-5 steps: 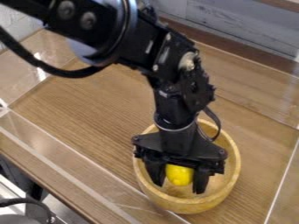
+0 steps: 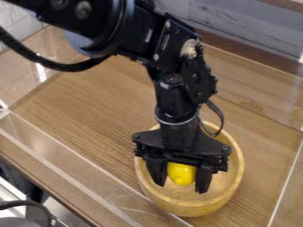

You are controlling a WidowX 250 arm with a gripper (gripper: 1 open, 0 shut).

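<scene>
A black robot arm reaches down from the upper left, its gripper [image 2: 180,177] lowered into a round tan bowl [image 2: 190,204]. A yellow object [image 2: 182,172] sits in the bowl between the two dark fingers, partly hidden by the gripper body. Whether the fingers press on it cannot be told from this view.
The wooden table [image 2: 83,106] is clear to the left of and behind the bowl. A pale wall runs along the back. The table's near left edge, with a dark cable beyond it, is at the lower left.
The gripper has shifted very slightly upward in the picture over the bowl; the yellow object stays between the fingers. Little else differs.
</scene>
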